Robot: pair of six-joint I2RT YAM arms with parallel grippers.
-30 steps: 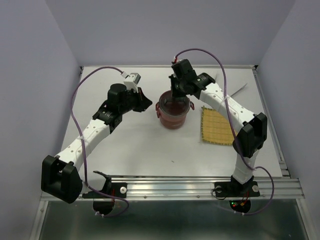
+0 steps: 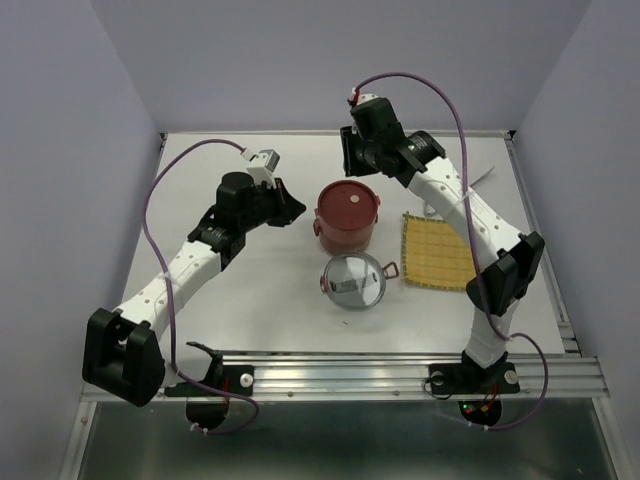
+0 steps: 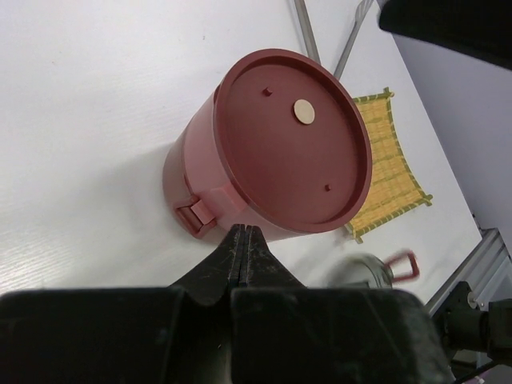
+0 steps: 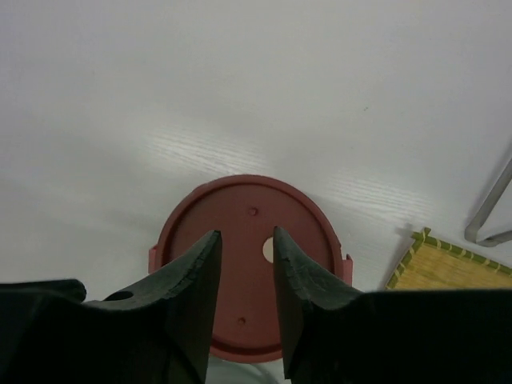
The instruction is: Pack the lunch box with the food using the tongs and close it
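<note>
The maroon lunch box (image 2: pixel 346 215) stands in the middle of the table, its flat top showing a small cream dot. In front of it is the clear lid with red handles (image 2: pixel 354 282). My left gripper (image 2: pixel 292 210) is at the box's left side, shut with nothing visible between its fingertips. My right gripper hangs above the box's back part, part open, with only the box top showing between and below its fingers.
A yellow woven mat (image 2: pixel 434 255) lies right of the box, with metal utensils (image 3: pixel 306 28) behind it. The table's left side is clear.
The clear lid has left the top of the box and is still moving forward in front of it. My right gripper has risen toward the back; the left arm is nearly still.
</note>
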